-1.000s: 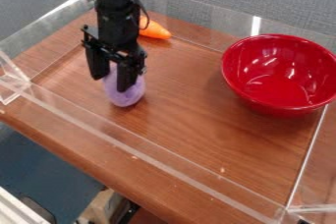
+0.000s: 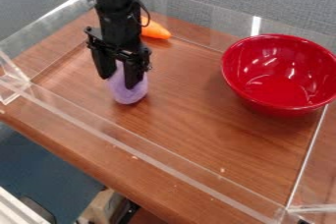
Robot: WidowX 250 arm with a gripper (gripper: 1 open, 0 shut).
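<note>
The black gripper (image 2: 118, 63) is lowered over a purple oval object (image 2: 128, 89) on the left half of the wooden table, its fingers around the object's upper part. Whether the fingers press on it is hard to tell. An orange carrot-like object (image 2: 156, 30) lies behind the gripper, partly hidden by it.
A large red bowl (image 2: 278, 74) stands on the right of the table (image 2: 184, 154). Low clear walls surround the surface. The front and middle of the table are free.
The gripper has shifted a little right, moving the purple object below it along.
</note>
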